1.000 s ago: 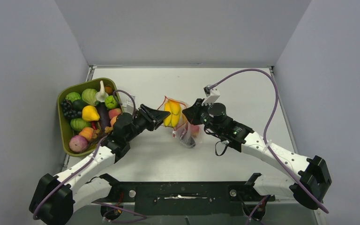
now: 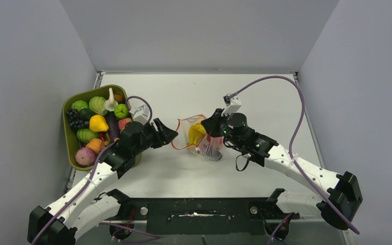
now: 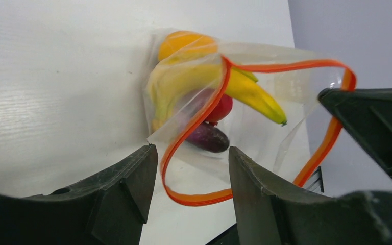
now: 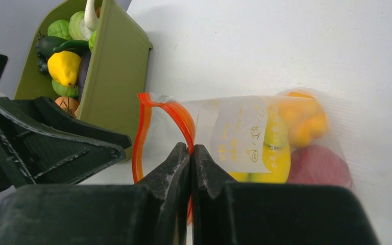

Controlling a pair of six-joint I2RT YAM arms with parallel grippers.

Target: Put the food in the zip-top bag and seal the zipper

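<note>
The clear zip top bag lies at the table's middle, its orange-edged mouth gaping toward my left gripper. Inside it, bananas, an orange item, a dark purple eggplant and a red round item show through the plastic. My right gripper is shut on the bag's orange rim. Just outside the mouth, my left gripper stands open; part of the rim passes behind its fingers, and nothing is held.
A green bin full of fruit and vegetables stands at the left, close to the left arm. White table is bare behind the bag and in front of it.
A second ago the left gripper was at the bananas in the bag's mouth. Now it is open and drawn back left, while the bananas sit deeper in the bag. The right gripper has barely moved.
</note>
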